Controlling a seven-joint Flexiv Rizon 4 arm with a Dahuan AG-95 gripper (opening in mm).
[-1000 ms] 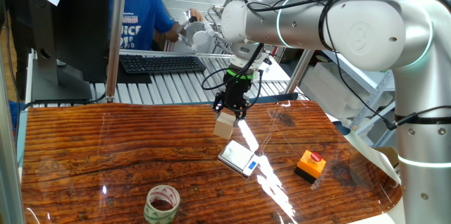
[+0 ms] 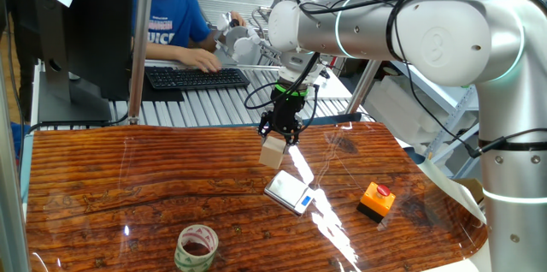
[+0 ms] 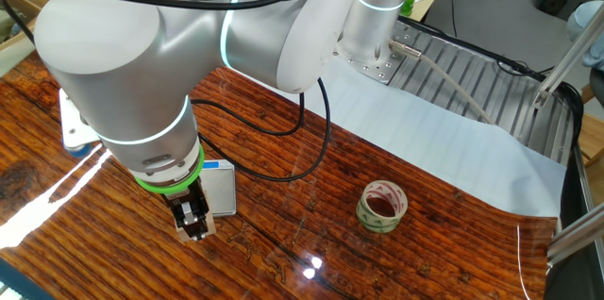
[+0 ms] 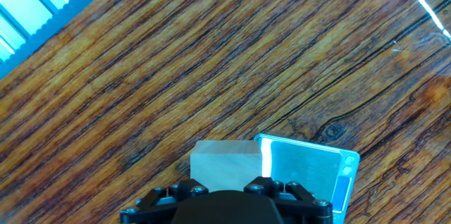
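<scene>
A pale, wood-coloured block (image 2: 273, 152) is at the tip of my gripper (image 2: 279, 128), which is shut on it. The wrist view shows the light block (image 4: 225, 162) between the dark fingers, its lower part hidden by the gripper. In exterior view 2 the block (image 3: 209, 226) shows only partly behind the gripper (image 3: 195, 231). Close beside it lies a small silver scale (image 2: 289, 190) with a blue display; the scale (image 4: 303, 164) is to the block's right in the wrist view. The block appears to hang above the table.
A roll of tape (image 2: 196, 247) stands near the front of the glossy wooden table (image 2: 128, 182). An orange box with a red button (image 2: 376, 201) sits on the right. The left part of the table is clear. A person sits behind a keyboard (image 2: 197, 78).
The arm, gripper, block and scale look the same as before. Only the person behind the table has shifted, a hand now over the keyboard.
</scene>
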